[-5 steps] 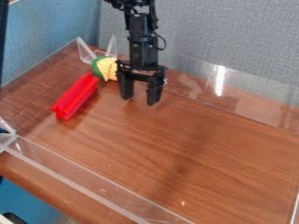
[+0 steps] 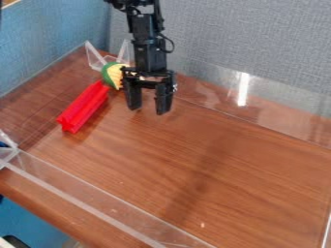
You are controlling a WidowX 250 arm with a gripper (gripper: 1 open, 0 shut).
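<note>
My black gripper hangs over the back left of the wooden tray, its two fingers apart and pointing down, with nothing seen between them. A red elongated object lies on the wood to the lower left of the gripper. A rounded yellow and green object sits just behind and left of the gripper, partly hidden by it.
The wooden floor is bare across the middle and right. Clear low walls border it, with a grey textured wall behind and a blue one at left. A small blue item is cut off at the left edge.
My gripper has shifted slightly to the left, towards the yellow and green object. The objects look unmoved.
</note>
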